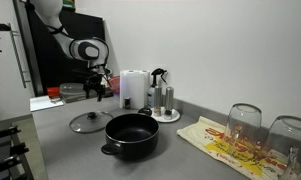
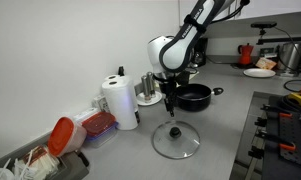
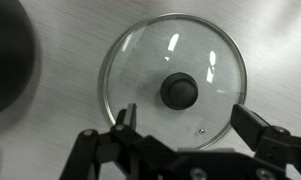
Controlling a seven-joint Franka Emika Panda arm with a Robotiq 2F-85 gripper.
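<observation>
A round glass lid (image 3: 140,75) with a black knob (image 3: 179,91) lies flat on the grey table, its rim partly hidden by the gripper in the wrist view. My gripper is open above it, fingers spread wide and nothing between them; the knob shows just beyond the gap. In exterior view 1 the gripper (image 1: 98,92) hangs over the far side of the lid (image 1: 90,122), clear of it. The black pot (image 1: 132,134) stands uncovered beside the lid, toward the table's middle, and its edge also enters the wrist view.
Behind the lid stand a paper towel roll (image 1: 135,88) and a plate of bottles (image 1: 167,115). Upturned glasses (image 1: 243,124) rest on a patterned cloth (image 1: 212,140) at the right. Red and clear containers (image 2: 65,133) lie beyond the lid. Bare table lies in front of the pot.
</observation>
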